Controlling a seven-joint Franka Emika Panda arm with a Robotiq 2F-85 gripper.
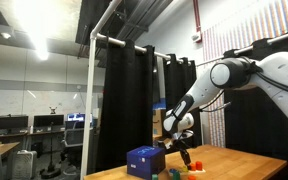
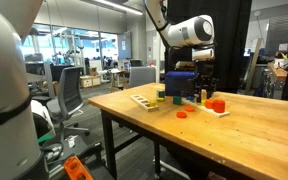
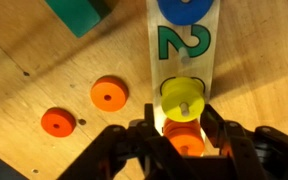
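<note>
In the wrist view a yellow disc [image 3: 183, 98] with a peg at its centre lies between my fingertips. My gripper is shut on it, over a pale wooden board [image 3: 170, 68] marked with a 2. An orange disc [image 3: 185, 138] shows just below the yellow one, partly covered by it and my fingers. Farther up the board is a blue disc [image 3: 185, 10]. Whether the yellow disc is clear of the peg cannot be told. In the second exterior view my gripper [image 2: 201, 97] is low over the table, beside a red stack [image 2: 217, 104].
Two loose orange discs [image 3: 109, 93] [image 3: 57, 122] lie left of the board, with a green block [image 3: 79, 12] above them. A blue box [image 1: 145, 162] stands near the arm. Another wooden piece [image 2: 149, 102] lies on the table. The near right tabletop [image 2: 246, 135] is clear.
</note>
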